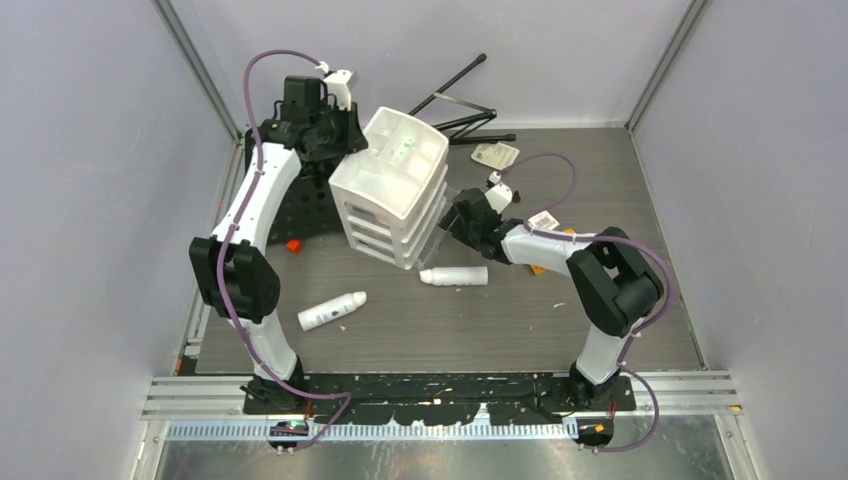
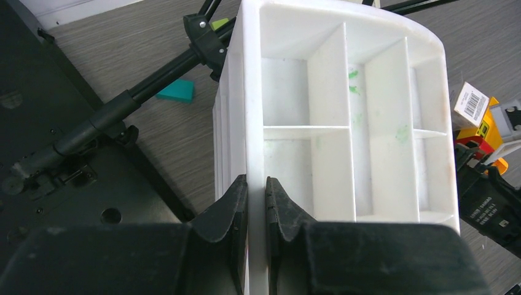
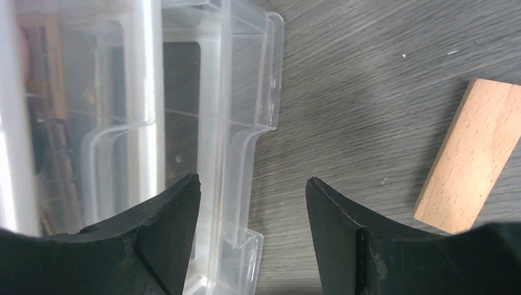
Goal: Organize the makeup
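Observation:
A white drawer organizer (image 1: pixel 385 175) with a compartmented top stands tilted at the centre back. My left gripper is shut on its rim, the white edge running between the fingers. My right gripper (image 1: pixel 455 215) is at the organizer's right side, beside the clear drawer fronts (image 3: pixel 239 160); it stands open, with the front edge of one drawer between its fingers. Two white bottles (image 1: pixel 330 310) lie in front, one left, one beside the organizer's lower end.
A black folded stand (image 1: pixel 470 125) lies at the back. A small red block (image 1: pixel 294 246) is left of the organizer; a wooden block (image 3: pixel 467 153), a barcoded box (image 2: pixel 470 104) and yellow items are to the right. The front floor is mostly clear.

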